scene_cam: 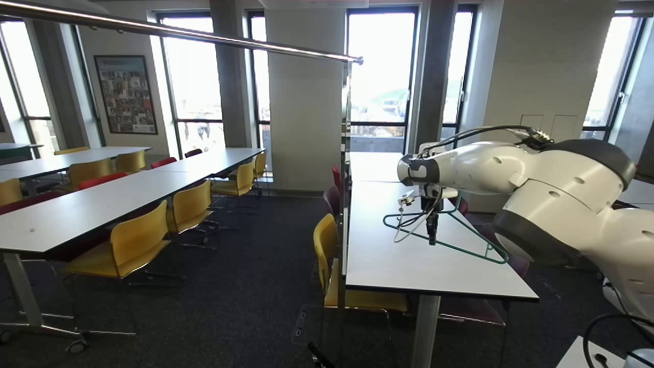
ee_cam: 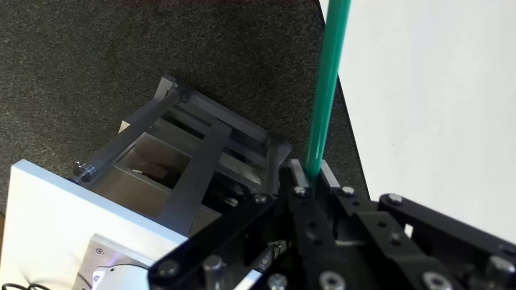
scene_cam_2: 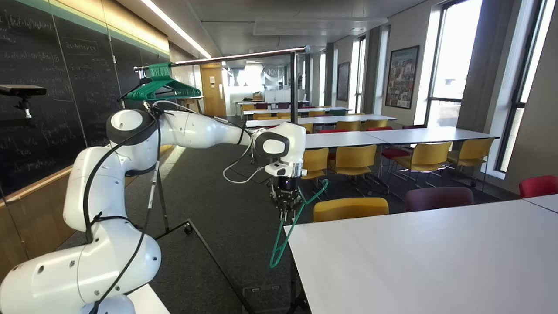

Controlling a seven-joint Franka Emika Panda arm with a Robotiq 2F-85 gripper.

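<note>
A green hanger [scene_cam: 470, 250] is held by my gripper [scene_cam: 432, 240], which is shut on one of its bars. In exterior view 2 the hanger [scene_cam_2: 278, 247] slants down from the gripper [scene_cam_2: 285, 215], with one end up to the right and the other low by the table's corner. The wrist view shows the green bar [ee_cam: 325, 92] running up from between the fingertips of the gripper. The hanger's hook cannot be made out clearly.
A metal rack rail [scene_cam: 202, 37] spans the upper left, its post [scene_cam: 345, 171] beside the white table [scene_cam: 392, 270]. Several green hangers [scene_cam_2: 159, 86] hang on the rail's far end. Yellow chairs [scene_cam: 325, 245] stand near the table, whose top is bare.
</note>
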